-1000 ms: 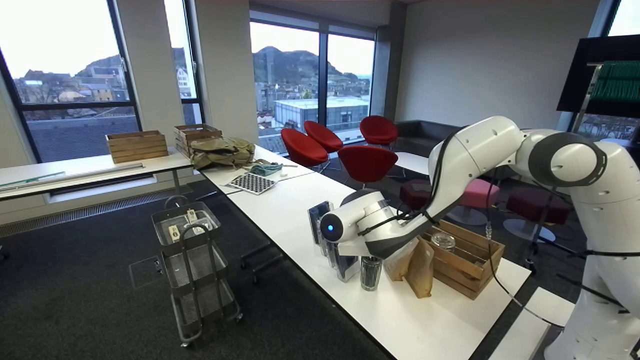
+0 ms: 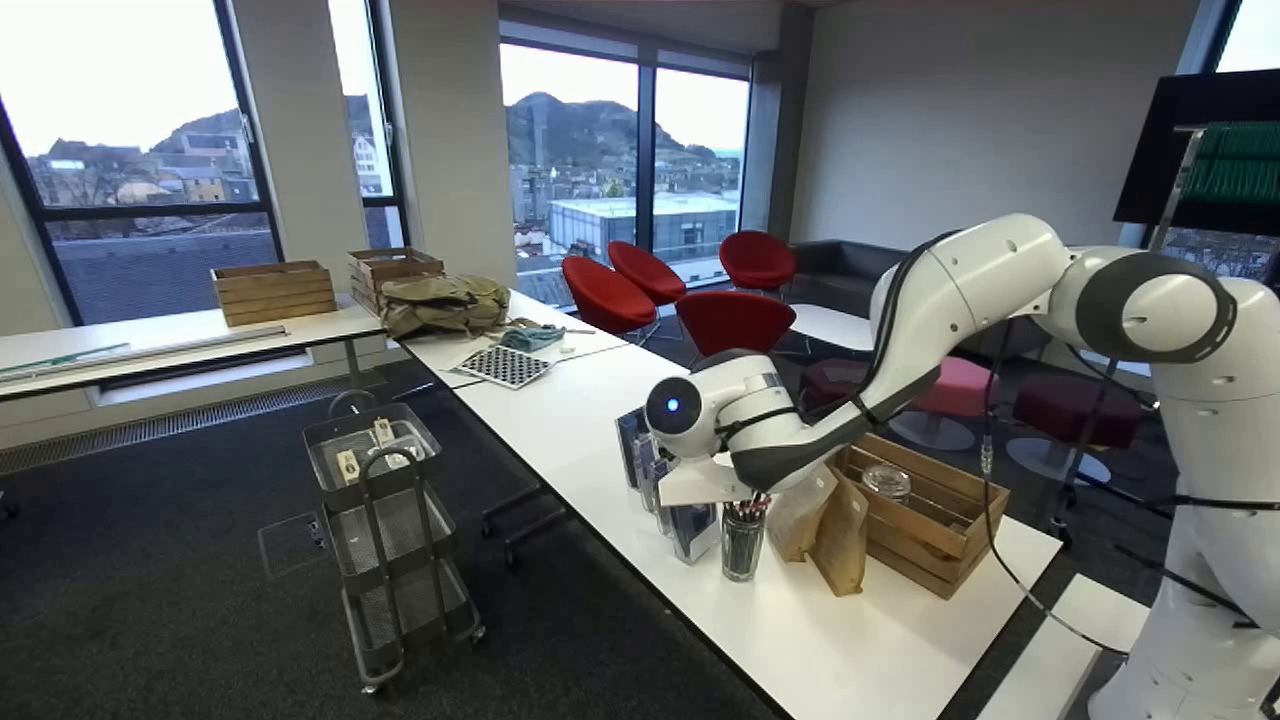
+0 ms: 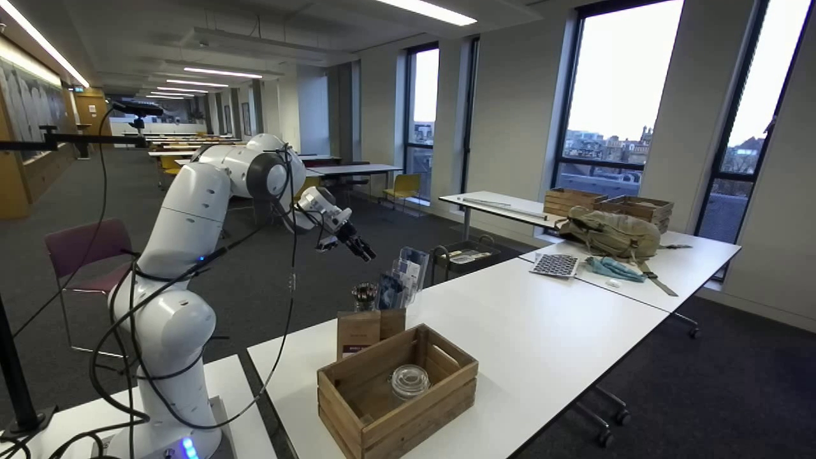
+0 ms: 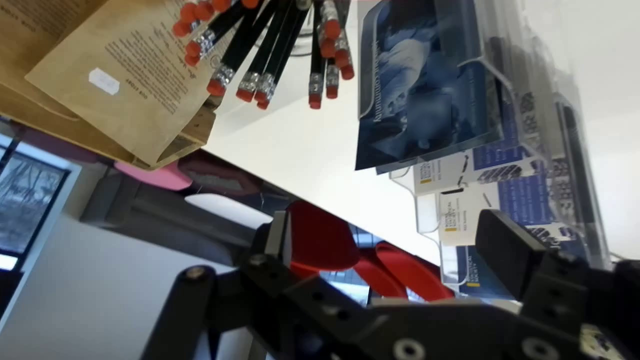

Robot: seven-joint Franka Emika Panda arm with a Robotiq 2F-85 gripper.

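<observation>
A glass of pencils (image 2: 741, 547) stands near the table's edge in exterior view 1, its dark pencils (image 4: 273, 60) with red erasers showing at the top of the wrist view. Close by is a clear leaflet holder (image 3: 411, 269) filled with leaflets (image 4: 429, 90). My gripper (image 3: 369, 256) hangs in the air above the pencils and leaflets, tilted downward. In the wrist view its two black fingers (image 4: 510, 252) are wide apart. Nothing is between them, so the gripper is open. In exterior view 1 the arm hides the fingers.
Brown paper bags (image 2: 841, 540) stand beside the glass, against a wooden crate (image 3: 398, 390) with a glass jar (image 3: 410, 381) inside. Further along the table lie a checkered board (image 3: 555, 265), a teal cloth (image 3: 616, 268) and a green backpack (image 3: 609, 233). The middle of the table is bare.
My arm has risen slightly, lifting the gripper higher above the table. The pencil tops, hidden behind the arm before, now show in exterior view 1. The objects on the table have not moved.
</observation>
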